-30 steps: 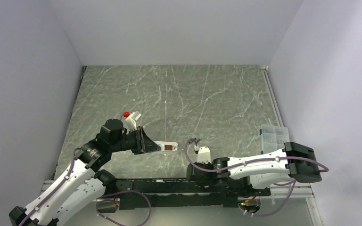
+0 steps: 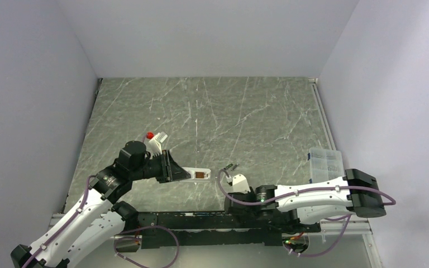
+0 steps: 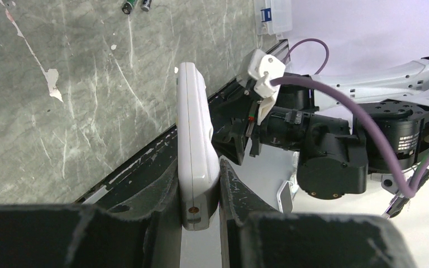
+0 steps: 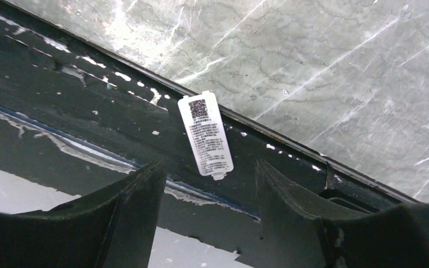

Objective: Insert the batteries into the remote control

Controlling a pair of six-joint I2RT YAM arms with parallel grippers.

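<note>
The white remote (image 2: pixel 199 175) (image 3: pixel 194 139) is held by my left gripper, its fingers closed around the lower end; in the top view its open battery compartment faces up. Two batteries (image 3: pixel 129 5) lie on the table right of the remote, partly behind my right arm in the top view. My right gripper stands open over the front table edge, with a white battery cover (image 4: pixel 204 134) bearing a label lying on the dark edge strip between and beyond its fingertips, not gripped.
A clear plastic box (image 2: pixel 325 166) sits at the right edge. A red object (image 2: pixel 150 135) shows by the left arm. The back and middle of the grey table (image 2: pixel 212 111) are clear.
My right arm has shifted right in the top view. The left arm and remote look unmoved.
</note>
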